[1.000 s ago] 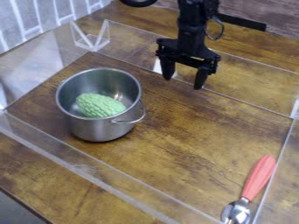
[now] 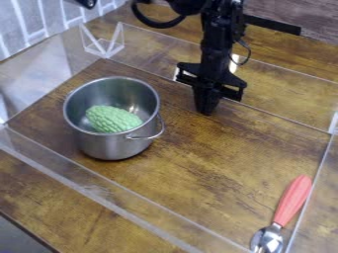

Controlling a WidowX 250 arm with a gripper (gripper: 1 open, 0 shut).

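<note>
My black gripper (image 2: 207, 93) reaches down from the top centre to the wooden table, over a small pale object that is mostly hidden behind it. Its fingers look close together and shut, with nothing clearly visible between them. To its left a steel pot (image 2: 129, 144) holds a green, bumpy oblong item (image 2: 113, 117). At the lower right lies a utensil with a red handle (image 2: 294, 200) and a metal head (image 2: 270, 237).
A clear plastic barrier (image 2: 32, 146) runs along the left and front of the table. The middle of the wooden surface (image 2: 224, 173) is bare.
My gripper has come a little lower and nearer the camera, and its fingertips look closer together. The pot and the utensil have stayed in place.
</note>
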